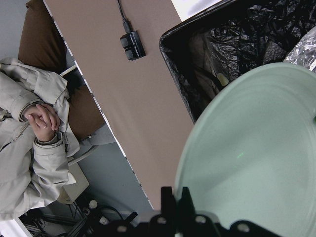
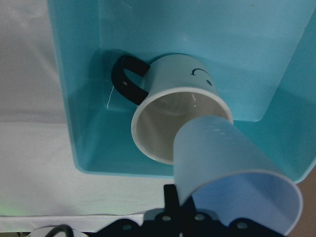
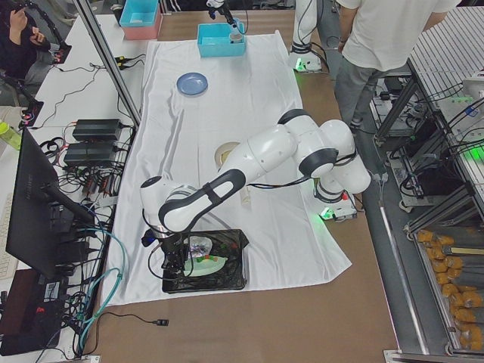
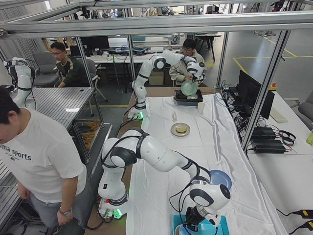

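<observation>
A pale green plate [image 1: 247, 153] fills the lower right of the left wrist view, tilted over a black bag-lined bin [image 1: 217, 44], with my left gripper shut on its rim. My right gripper is shut on a light blue cup [image 2: 222, 153] above a turquoise bin [image 2: 79, 123]. A white mug [image 2: 148, 118] with a black handle stands upright in that bin. Crumpled foil [image 1: 303, 52] is inside the black bin.
A blue plate [image 3: 192, 83] and a tan plate [image 4: 180, 129] with a yellowish item sit on the white cloth. The cloth between them is largely clear. People stand or sit beside the table.
</observation>
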